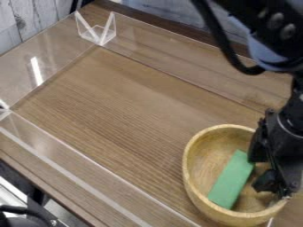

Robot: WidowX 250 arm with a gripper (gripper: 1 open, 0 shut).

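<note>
A round tan wooden bowl (pixel 197 164) sits at the lower right of the table, with a flat green block (pixel 231 182) lying inside it. My black gripper (pixel 270 173) has its fingers down over the right part of the bowl, just right of the green block. Its fingertips are dark and overlap, so how far apart they stand is unclear.
The wooden table (pixel 106 106) is mostly bare to the left and back. Clear plastic strips run along its left and front edges, and a small clear plastic bracket (pixel 97 31) stands at the back left.
</note>
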